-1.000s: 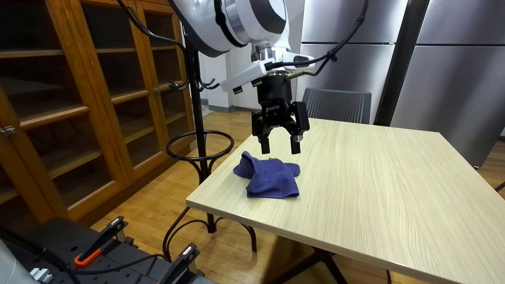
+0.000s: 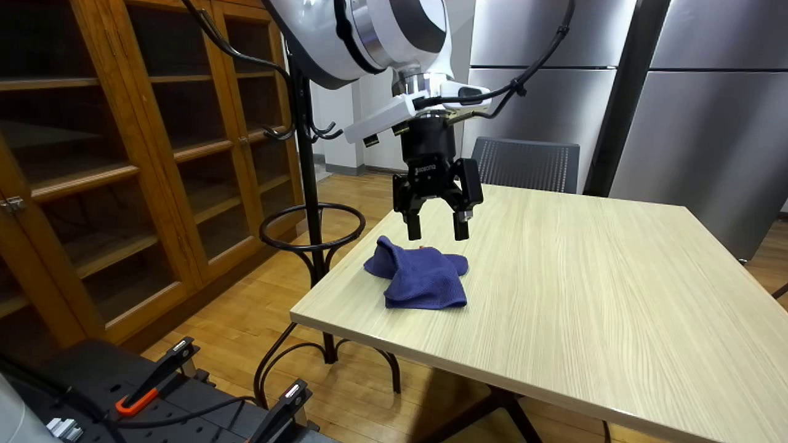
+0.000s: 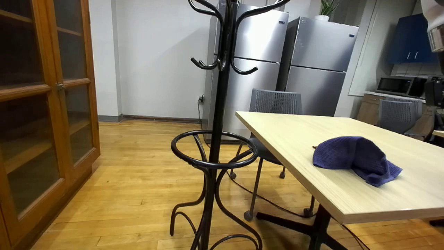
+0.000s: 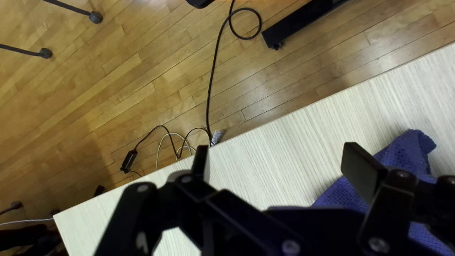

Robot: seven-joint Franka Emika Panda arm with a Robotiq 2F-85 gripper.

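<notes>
A crumpled dark blue cloth (image 2: 425,277) lies near the left corner of the pale wooden table. My gripper (image 2: 438,227) hangs pointing down above the table, a little higher than the cloth and apart from it. Its two fingers stand wide apart with only air between them. In the second exterior view the cloth (image 3: 353,156) forms a low folded mound, and a small dark tip of something pokes out at its left side. From the wrist, the cloth (image 4: 407,153) shows at the lower right, partly hidden behind one finger (image 4: 360,170).
A black coat stand (image 3: 220,104) rises beside the table's left edge. Behind the table is a grey chair (image 2: 526,166). Most of the tabletop to the cloth's right is bare. Black clamps (image 2: 284,413) sit on the dark base at lower left.
</notes>
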